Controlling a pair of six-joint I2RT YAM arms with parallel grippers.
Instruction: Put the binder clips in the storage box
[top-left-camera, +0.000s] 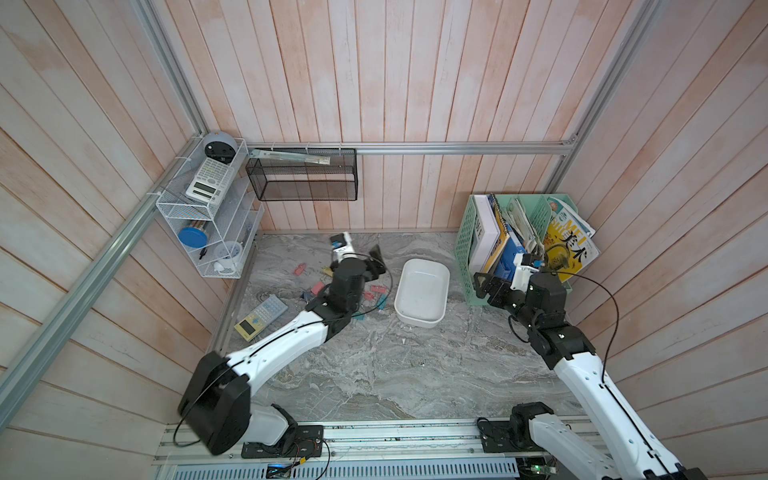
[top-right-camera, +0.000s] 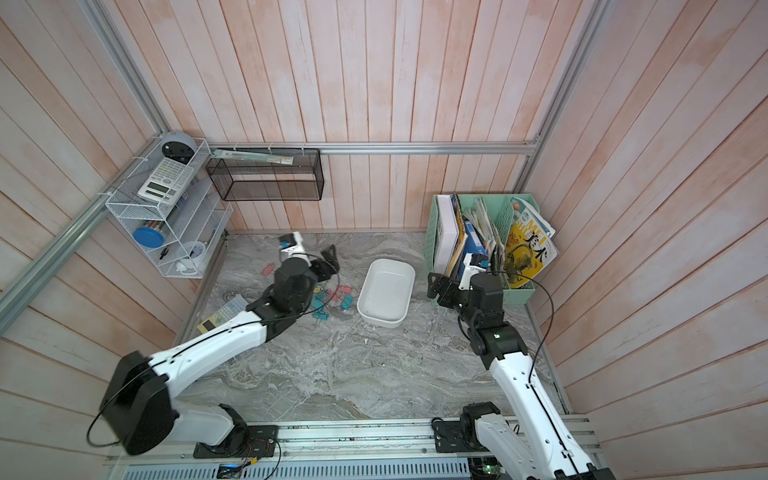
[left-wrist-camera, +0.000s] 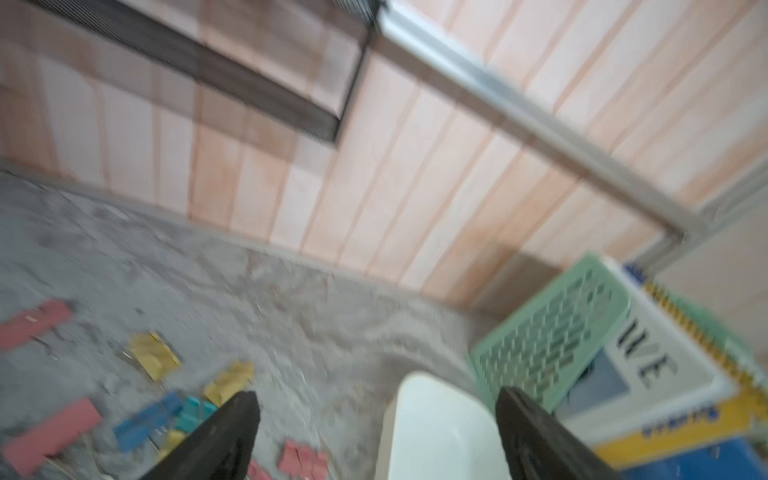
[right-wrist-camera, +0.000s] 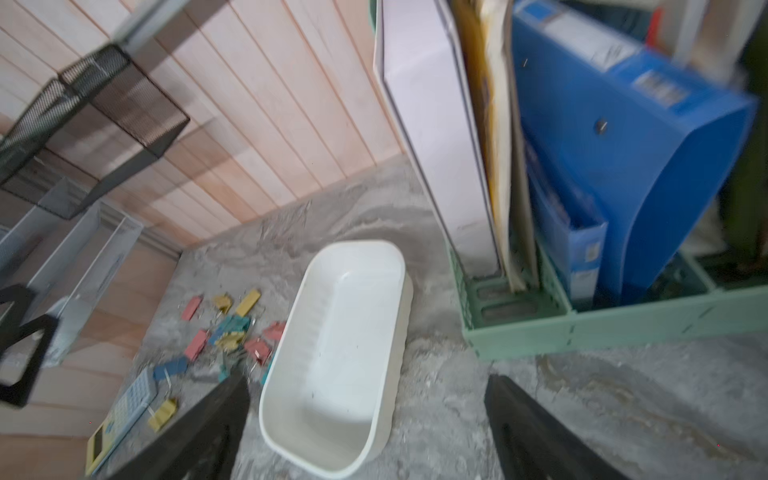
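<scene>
Binder clips in red, yellow, blue and teal lie scattered on the grey table, left of the box; red clips (right-wrist-camera: 197, 344) and teal clips (right-wrist-camera: 232, 324) show in the right wrist view. From above, my left arm covers part of the cluster. The storage box (top-left-camera: 422, 292), white and empty, sits mid-table. My left gripper (top-left-camera: 357, 254) hangs above the clips, open, its dark fingers (left-wrist-camera: 232, 432) wide apart with nothing between. My right gripper is open and empty too, over the table between the box and the green basket.
A green basket (right-wrist-camera: 576, 329) of folders and books stands at the right, close to my right gripper. A calculator (top-left-camera: 261, 317) lies at the left. A black mesh basket (top-left-camera: 302, 176) and a white wire rack (top-left-camera: 209, 209) hang behind. The table's front is clear.
</scene>
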